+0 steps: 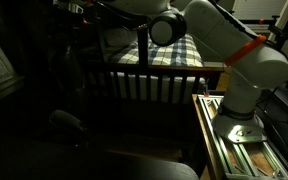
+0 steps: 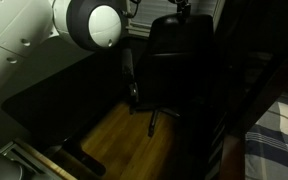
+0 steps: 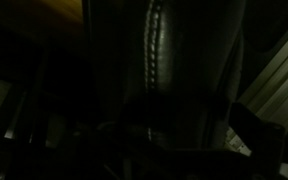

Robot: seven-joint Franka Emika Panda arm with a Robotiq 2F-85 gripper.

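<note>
A dark office chair (image 2: 174, 70) stands beyond the arm, its backrest near the window. Black leather (image 3: 189, 60) with a line of pale stitching fills the middle of the wrist view, close to the camera. My gripper is very dark there; its fingers stand open, and I make out nothing held between them. In exterior view 1 the outstretched white arm (image 1: 214, 35) reaches to the upper left, where the gripper (image 1: 72, 10) is dim near the top edge. Whether the fingers touch the leather cannot be told.
A dark desk (image 2: 59, 100) runs along the left in exterior view 2, with wooden floor (image 2: 129, 140) between it and the chair. A bed with a checked cover (image 1: 184, 52) lies behind dark rails. Window blinds (image 3: 282, 85) show at the right.
</note>
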